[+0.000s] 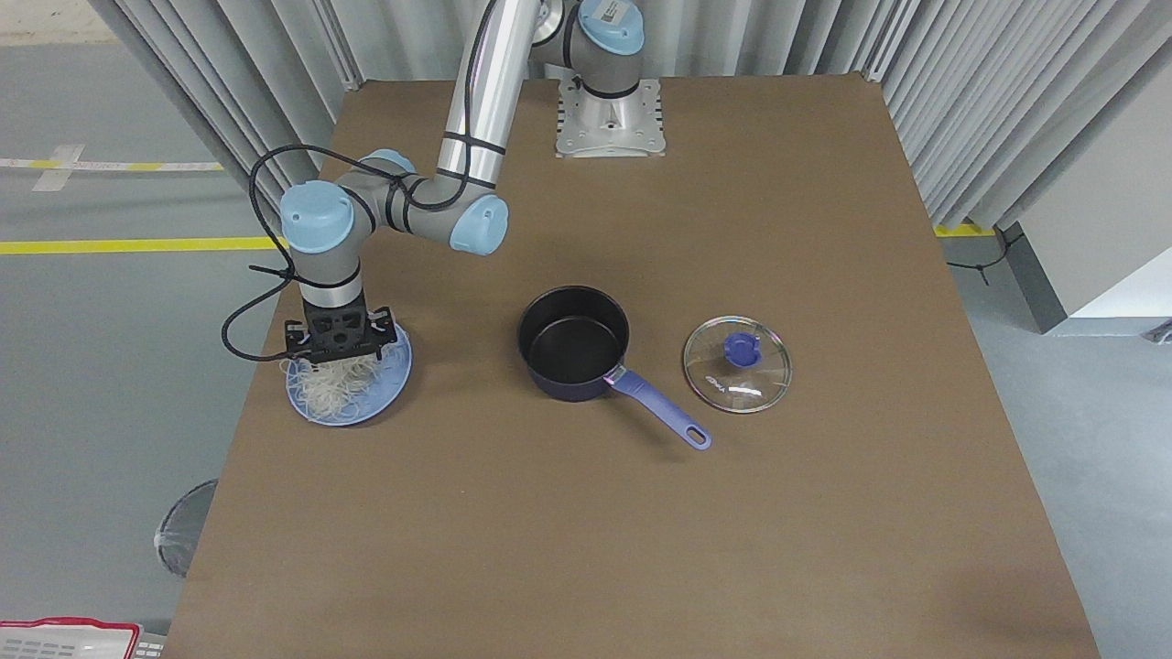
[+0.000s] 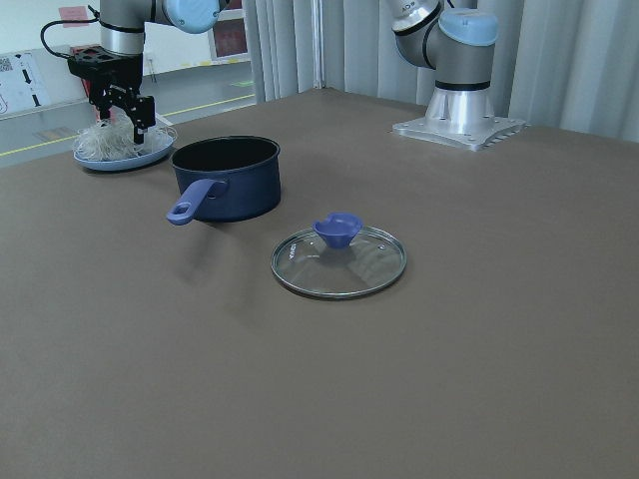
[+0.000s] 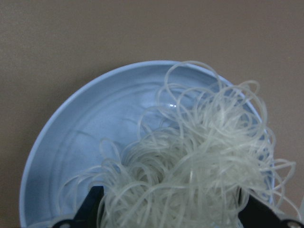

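My gripper is lowered over a blue plate of white noodles, at the table's left. In the wrist view, the noodles fill the space between my dark fingertips at the bottom edge, which stand apart, with strands around them; I cannot tell whether they grip any. A dark saucepan with a blue handle stands right of the plate, empty. Its glass lid with a blue knob lies to the right of it on the table.
The brown table is clear in front of these things and behind the pan. The arm's base plate is at the back edge. The plate is near the table's left edge.
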